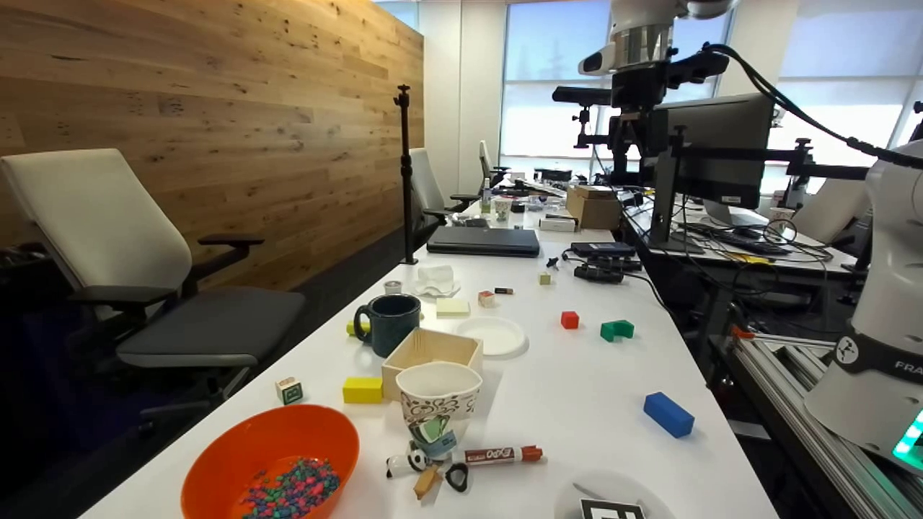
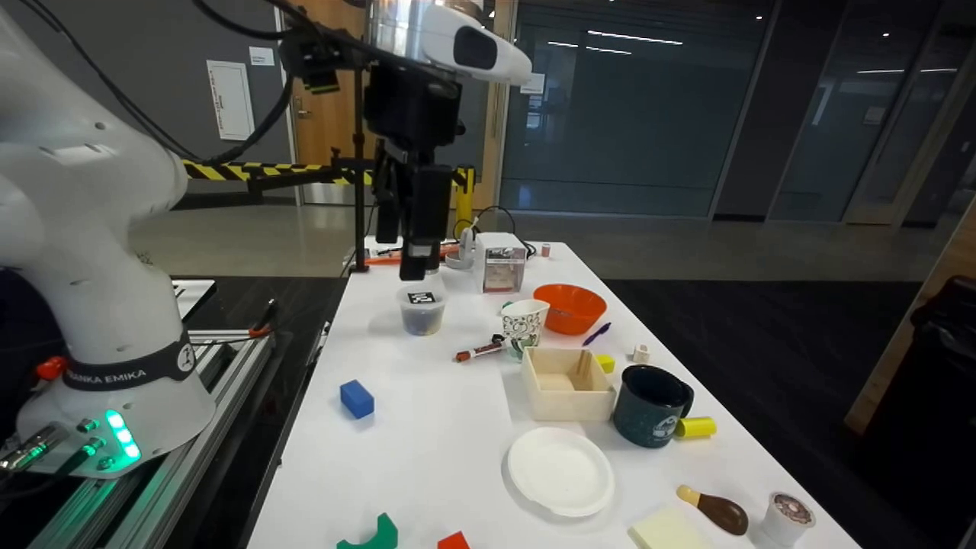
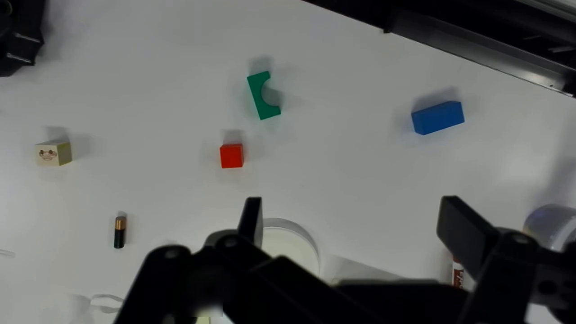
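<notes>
My gripper hangs high over the white table, its two fingers spread wide with nothing between them. Below it in the wrist view are a red cube (image 3: 231, 156), a green arch block (image 3: 262, 96) and a blue block (image 3: 438, 117), all lying apart on the bare tabletop. A white plate (image 2: 560, 471) lies beside an open wooden box (image 2: 569, 399). Next to the box stands a dark mug (image 2: 650, 406). The patterned paper cup (image 1: 438, 389) is near the box, and an orange bowl (image 1: 268, 424) holds many small coloured pieces.
A red marker (image 1: 502, 455) lies by the cup. A lidded tub (image 2: 422, 309) stands near the table's far end in the second exterior view. Yellow blocks (image 1: 363, 390) sit near the mug and box. Black devices (image 1: 601, 259) and cables occupy the back edge. Around the blue block is free room.
</notes>
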